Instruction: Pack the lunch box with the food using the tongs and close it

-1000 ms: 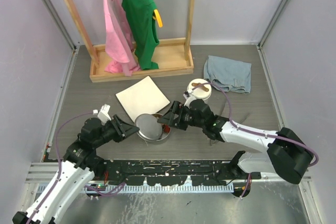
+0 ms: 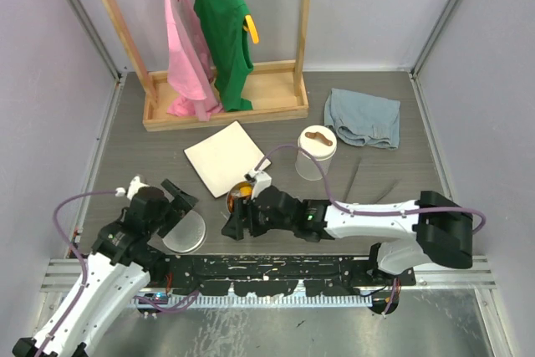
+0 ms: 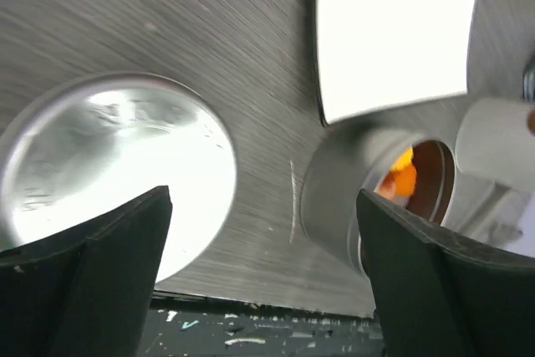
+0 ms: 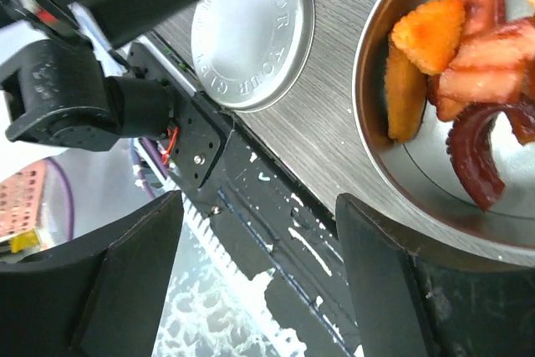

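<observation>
A round metal lid (image 2: 185, 235) lies on the table at lower left, beside the steel lunch box (image 3: 328, 190), which holds fried pieces (image 4: 428, 35) and meat slices (image 4: 485, 73). My left gripper (image 2: 180, 202) is open above the lid, nothing between its fingers. My right gripper (image 2: 234, 225) hangs open over the lunch box and hides much of it in the top view; in the right wrist view its fingers frame the table edge, with the box at upper right.
A white square board (image 2: 219, 156) lies behind the box, a white canister (image 2: 315, 163) to the right. Folded blue cloth (image 2: 362, 116) sits at back right; a wooden rack (image 2: 276, 106) with hanging clothes stands at the back.
The lid has come off the lunch box to the table at left. The left gripper has drawn left; the right gripper has moved left over the box.
</observation>
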